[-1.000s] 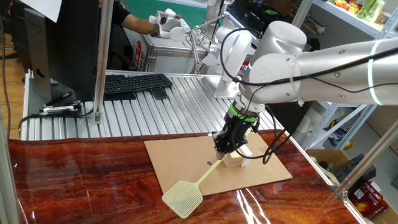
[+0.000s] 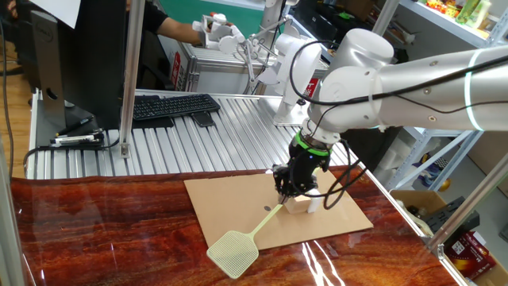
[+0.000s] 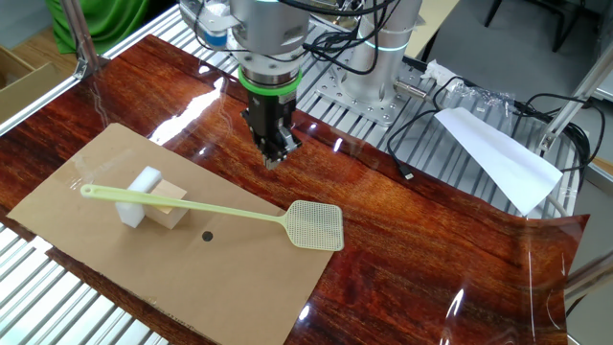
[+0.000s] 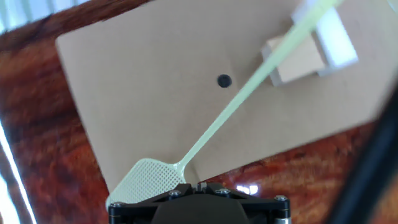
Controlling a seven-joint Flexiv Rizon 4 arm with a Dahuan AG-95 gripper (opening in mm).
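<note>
A pale green fly swatter (image 3: 230,208) lies with its handle across a white block (image 3: 134,211) and a small wooden block (image 3: 169,218). Its mesh head (image 2: 233,253) reaches past the edge of a brown cardboard sheet (image 3: 115,278). My gripper (image 3: 276,161) hangs in the air, pointing down, apart from the swatter in exterior view 2. In the wrist view the gripper fills the bottom edge near the mesh head, and its finger gap cannot be made out. The handle's far end runs out of the top of that view.
A small black disc (image 3: 208,236) rests on the cardboard beside the handle. Glossy dark wood (image 3: 421,230) is clear to the right of the swatter. Behind it lie a white sheet (image 3: 498,158) and loose cables on the slatted metal surface.
My gripper has shifted slightly to the right in exterior view 1, and its wrist stands a little more upright. The swatter and blocks have stayed in place.
</note>
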